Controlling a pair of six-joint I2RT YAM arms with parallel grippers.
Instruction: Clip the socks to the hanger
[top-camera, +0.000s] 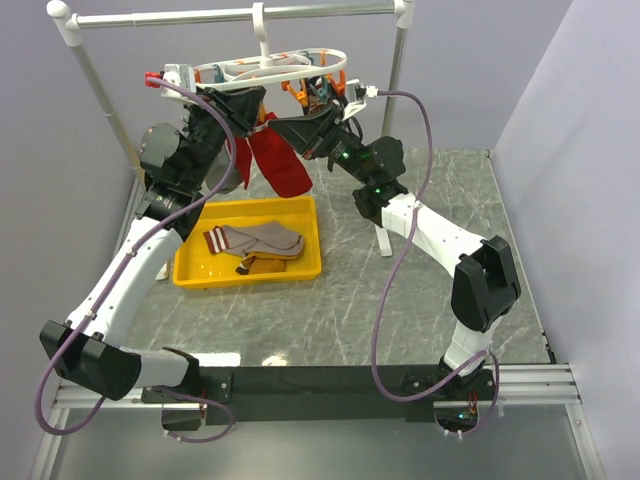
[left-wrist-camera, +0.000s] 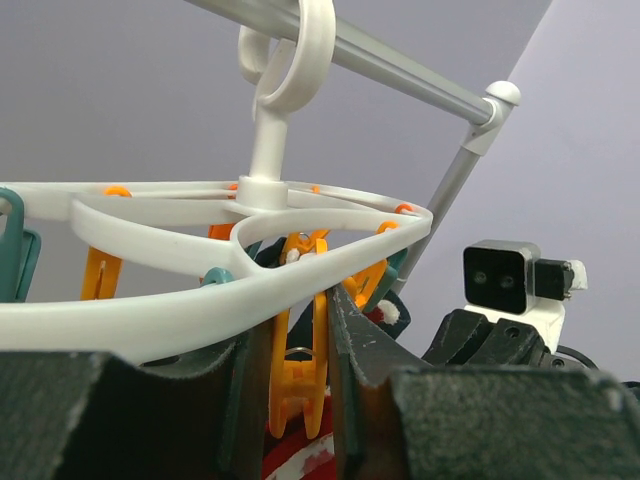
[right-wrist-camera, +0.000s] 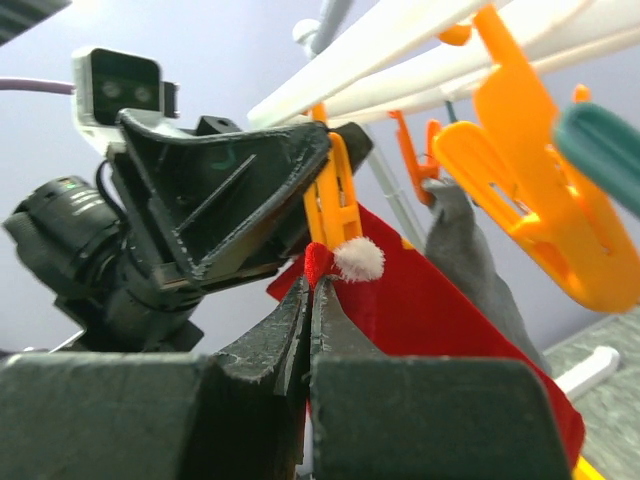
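The white hanger (top-camera: 300, 54) hangs from the rail with orange and teal clips. My left gripper is closed around an orange clip (left-wrist-camera: 298, 390) beneath the ring. My right gripper is shut on the edge of a red sock (right-wrist-camera: 430, 320) with a white patch, just below that clip. In the top view the red sock (top-camera: 280, 160) hangs between the two grippers. A grey sock (right-wrist-camera: 460, 260) hangs from another clip behind it.
A yellow bin (top-camera: 195, 270) holds a grey sock (top-camera: 255, 238) and a brown one (top-camera: 266, 265). The rail (top-camera: 170, 19) and posts stand around the hanger. The counter to the right of the bin is clear.
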